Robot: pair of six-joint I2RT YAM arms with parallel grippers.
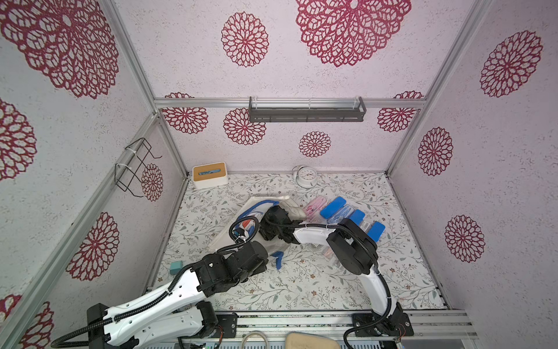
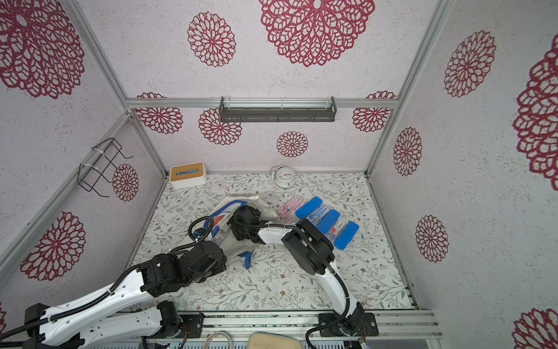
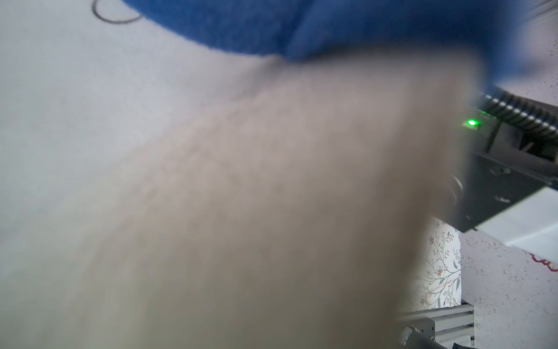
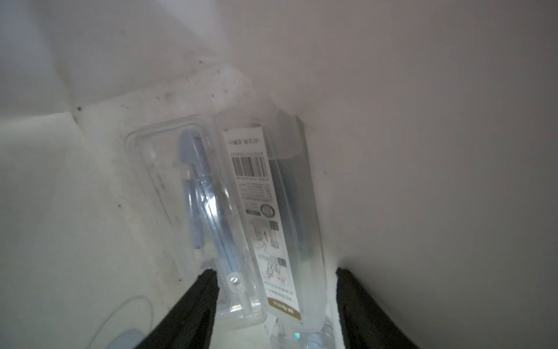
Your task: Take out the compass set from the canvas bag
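The cream canvas bag (image 1: 221, 240) with blue handles lies on the table. My left gripper is at its near left side; the fingertips are hidden in the top views, and the left wrist view shows mostly blurred canvas (image 3: 261, 192) and a blue handle (image 3: 221, 23), with part of the other arm, the table and the wall at the right, so its fingers cannot be seen. My right gripper reaches into the bag, part open, fingers either side over the near end of a clear plastic compass set (image 4: 191, 174) with pale blue compass, beside a labelled clear case (image 4: 302, 209). Nothing is visibly gripped.
Blue and pink packaged sets (image 1: 332, 206) lie right of the bag. A white clock (image 1: 305, 176) and a white box (image 1: 210, 181) stand at the back. A small teal block (image 1: 175, 267) is at the left. The front middle of the table is fairly clear.
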